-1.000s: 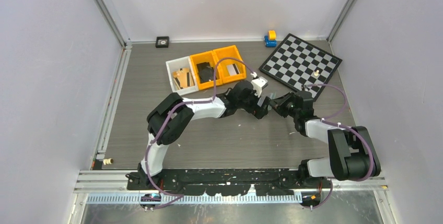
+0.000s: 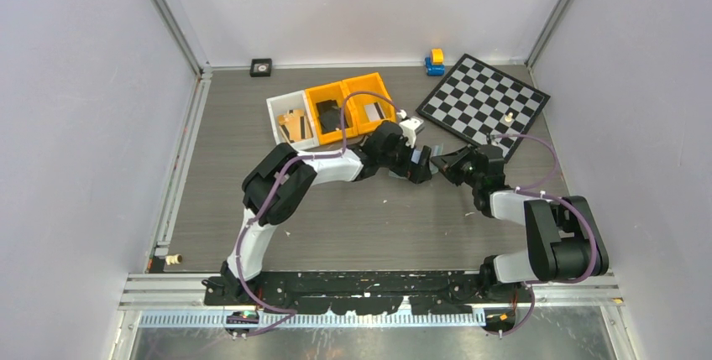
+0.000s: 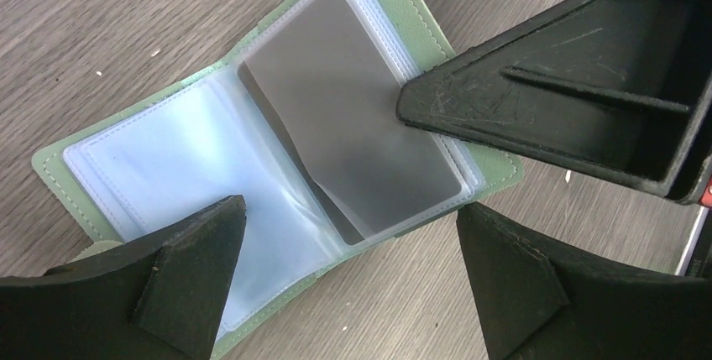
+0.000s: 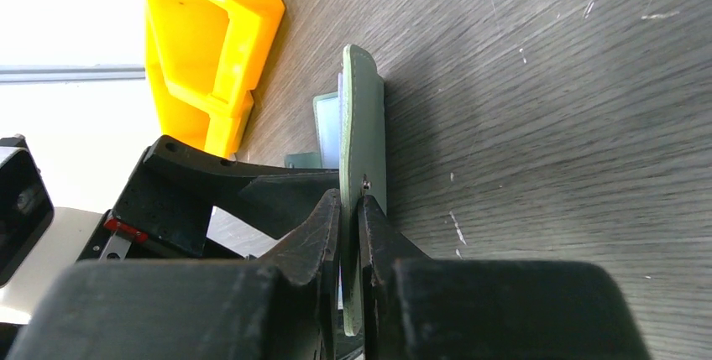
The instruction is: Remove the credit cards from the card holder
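The card holder [image 3: 168, 159], pale green with stitched edges and clear sleeves, lies opened out in the left wrist view. A dark grey card [image 3: 336, 83] sits inside one of its sleeves, and the other sleeve in sight looks pale and empty. My right gripper is shut on the holder's edge, and the holder stands on edge in the right wrist view. Over the holder, my left gripper is open, its fingers [image 3: 189, 268] apart, one overlapping the pale sleeve, the other by the edge near the grey card. Nothing is gripped between them.
Behind the arms stand a white bin [image 2: 275, 117] and yellow bins [image 2: 384, 85], with cards [image 2: 295, 125] and dark items inside. A chessboard [image 2: 483, 100] lies at the back right. The table's front left has a small beige item at its corner.
My left gripper has shifted and turned slightly around the holder, and a pale part of the holder now shows to its left. The right gripper has stayed nearly still.
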